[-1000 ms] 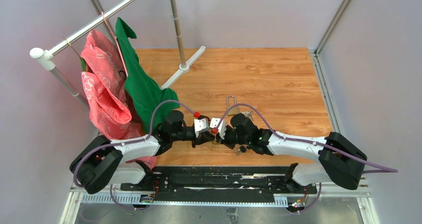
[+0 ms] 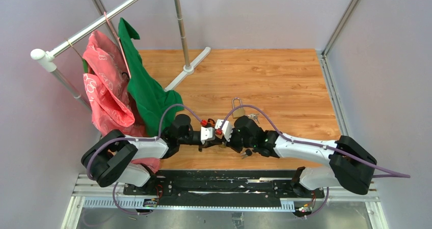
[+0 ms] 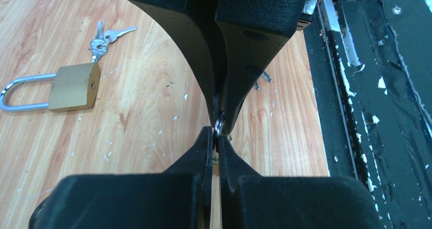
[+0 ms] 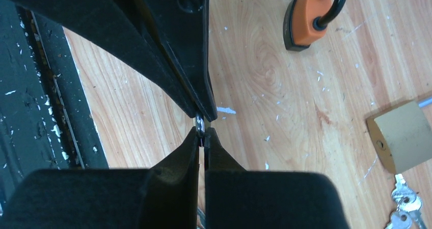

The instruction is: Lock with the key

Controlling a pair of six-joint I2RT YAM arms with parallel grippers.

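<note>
My left gripper and right gripper meet tip to tip low over the table's front. A thin shiny metal piece [image 4: 199, 123] runs between their fingertips, and both are shut on it. Whether it is a shackle or part of a key, I cannot tell. In the left wrist view, a bit of brass [image 3: 215, 163] shows below the tips, mostly hidden. Behind the grippers a larger brass padlock [image 2: 238, 111] lies flat, its long shackle away from the keys [image 3: 105, 39] beside its body.
Near the front lies a dark-headed key [image 2: 247, 153], close under the right gripper. An orange and black padlock [image 4: 308, 16] lies beside the left gripper. Clothes hang from a rack [image 2: 122, 7] at the left. The table's back and right [image 2: 285, 81] are clear.
My left arm has shifted slightly to the right, bringing its gripper closer against the right one. The right arm has barely moved, and the large padlock lies where it was.
</note>
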